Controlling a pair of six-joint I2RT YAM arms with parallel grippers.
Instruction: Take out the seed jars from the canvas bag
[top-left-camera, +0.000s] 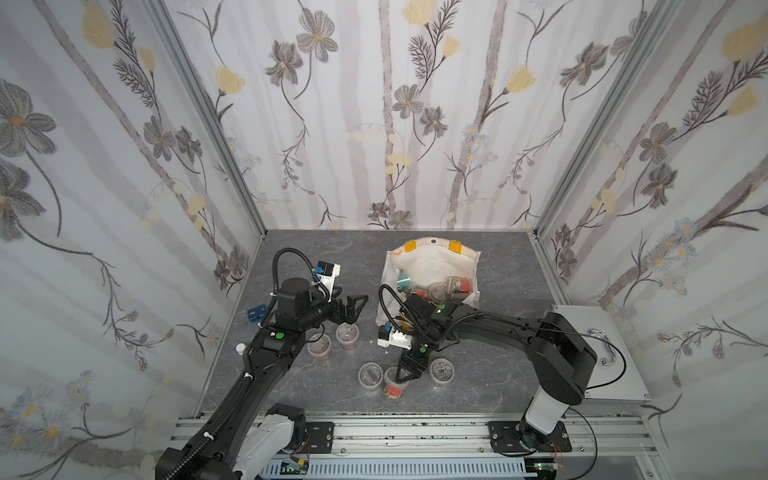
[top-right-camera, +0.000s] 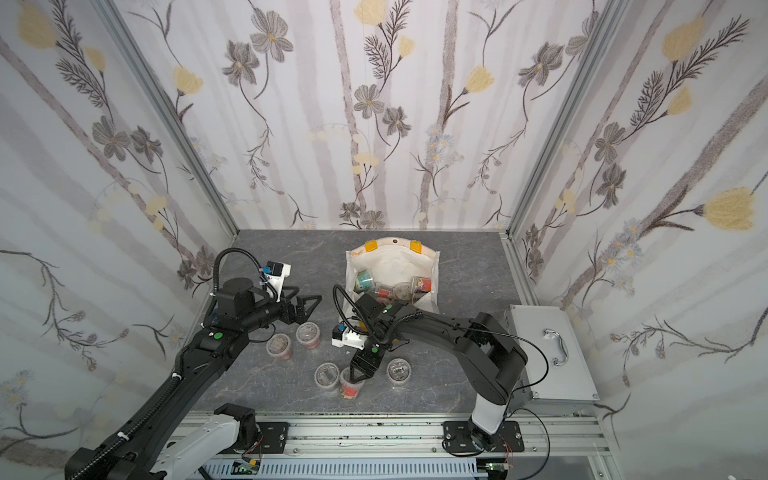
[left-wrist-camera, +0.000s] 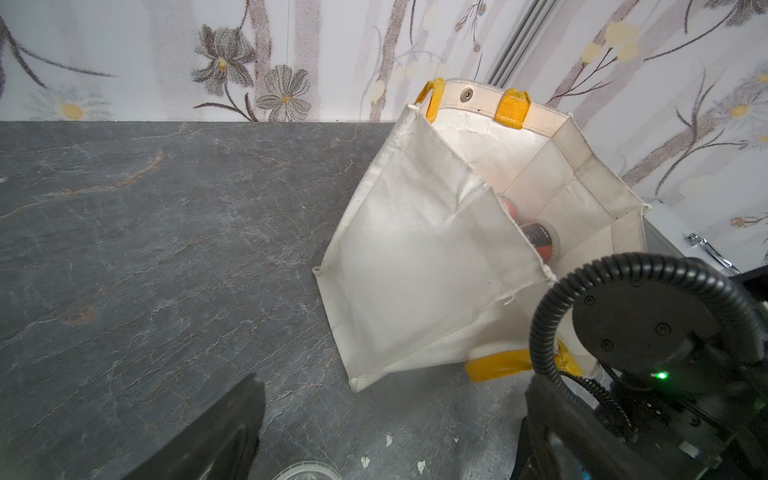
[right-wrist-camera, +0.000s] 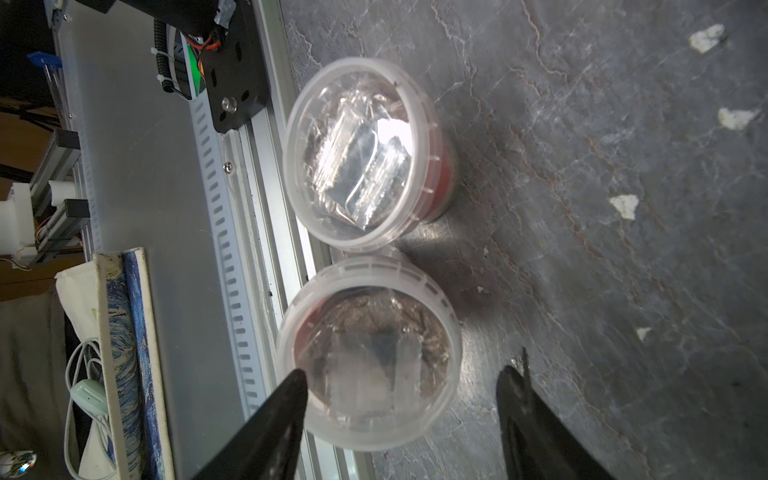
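The white canvas bag (top-left-camera: 432, 260) with yellow straps stands at the back, holding several jars (top-right-camera: 364, 280). My right gripper is part open low at the front, its fingers either side of a clear-lidded jar (right-wrist-camera: 368, 344) with reddish contents; whether it touches the jar cannot be told. A second jar (right-wrist-camera: 360, 152) stands beside it. My left gripper (top-left-camera: 352, 305) stands open left of the bag, above the table, with nothing between its fingers.
Several jars (top-left-camera: 318, 344) stand on the grey table (top-left-camera: 504, 264) at front and left. A white box (top-left-camera: 608, 368) sits at the right. The back left of the table is clear.
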